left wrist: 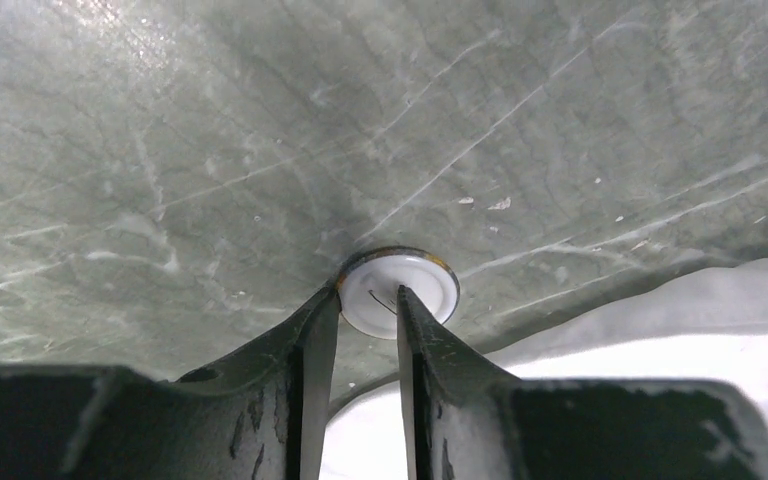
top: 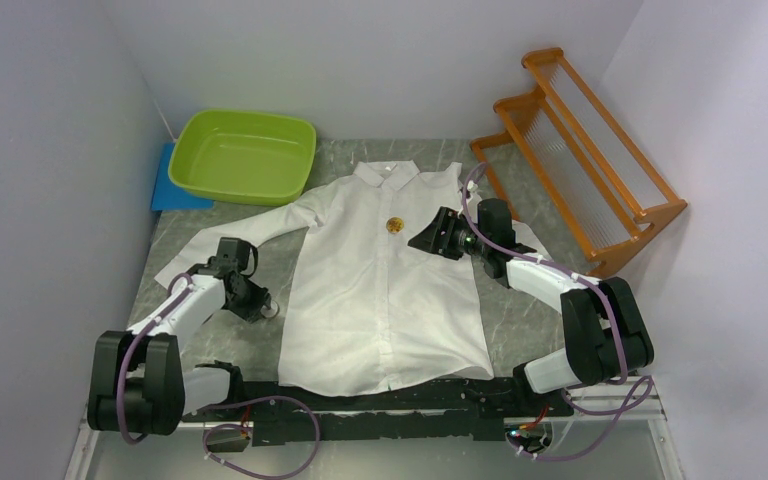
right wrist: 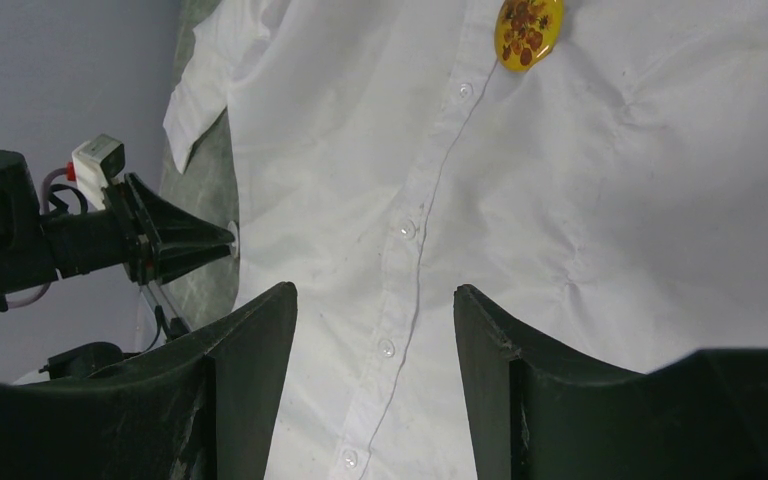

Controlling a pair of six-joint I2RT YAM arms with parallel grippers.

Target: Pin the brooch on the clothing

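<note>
A round badge (left wrist: 425, 285) with a white face, a dark rim and a thin dark line like a pin lies on the grey tabletop, left of the white shirt (top: 345, 300). At it is my left gripper, fingers part open; one fingertip is by the rim and the other overlaps the white face. I cannot tell whether they touch it. A yellow, patterned brooch (right wrist: 530, 32) rests on the shirt's chest beside the button line. My right gripper stands open above the shirt, nothing between its fingers, to the right of that brooch in the top view.
Behind the left sleeve stands a green basin (top: 245, 165), partly over a blue board (top: 168, 190). A wooden rack (top: 585, 160) leans at the back right. Bare grey table (top: 225, 340) shows around the left gripper.
</note>
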